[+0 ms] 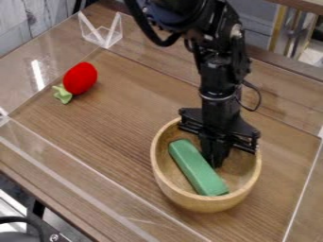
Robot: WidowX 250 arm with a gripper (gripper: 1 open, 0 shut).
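My black gripper (217,133) reaches down from the top centre into the back of a round wooden bowl (207,199), low right of centre. A green oblong block (197,169) lies in the bowl, just in front of and left of the gripper. The fingertips are dark and partly inside the bowl; the gripper looks shut, and I see nothing clearly held between them.
A red object (79,77) with a small green piece (62,94) lies at the upper left. A clear wire-like item (98,30) stands at the back left. The wooden table (89,161) is bare at front left.
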